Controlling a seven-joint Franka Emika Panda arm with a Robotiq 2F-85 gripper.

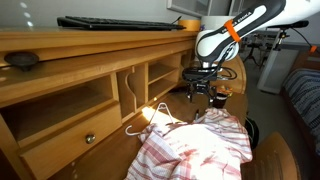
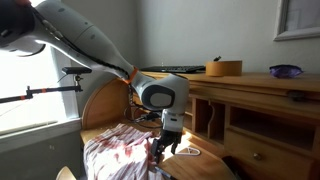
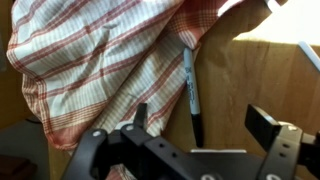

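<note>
In the wrist view a grey marker [image 3: 193, 95] with a black cap lies on the wooden desktop, its grey end touching the striped cloth. My gripper is open above it, one finger on each side in that view and nothing held. The white cloth [image 3: 100, 60] with red stripes lies crumpled beside the marker. From the first exterior view, the gripper [image 1: 200, 88] hangs near the far end of the cloth [image 1: 190, 150].
Wooden drawers and cubbies [image 1: 75, 142] line one side of the desk. A thin white bent object [image 1: 150, 113] lies between them and the cloth. Near the gripper stands a dark cup [image 1: 220, 97]. An orange-brown round box [image 2: 224, 68] and a purple bowl [image 2: 286, 71] sit on the upper shelf.
</note>
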